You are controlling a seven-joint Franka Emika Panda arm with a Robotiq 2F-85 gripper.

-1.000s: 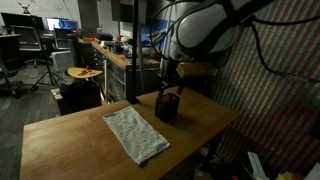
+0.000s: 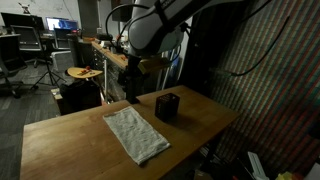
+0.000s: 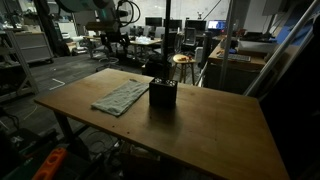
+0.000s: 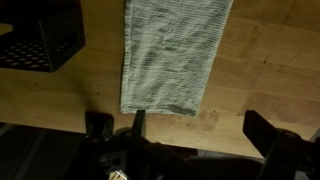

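A light grey cloth (image 2: 136, 133) lies flat on the wooden table, its far end narrower in exterior view 1. Beside it stands a black open-topped box (image 2: 167, 106), also at the upper left of the wrist view as a dark perforated box (image 4: 50, 40). My gripper is open, its two dark fingers wide apart with nothing held between them. From above, the cloth (image 4: 170, 60) runs up from just ahead of the fingers. The arm holds the gripper well above the tabletop, clear of both cloth and box.
The wooden table (image 3: 215, 125) has wide bare room on the far side of the box from the cloth. A dark vertical post (image 2: 131, 50) rises at the table's back edge. Chairs and desks stand farther off.
Across exterior view 1 the arm has swung left, from above the black box toward the cloth side. Cloth and box have stayed in place.
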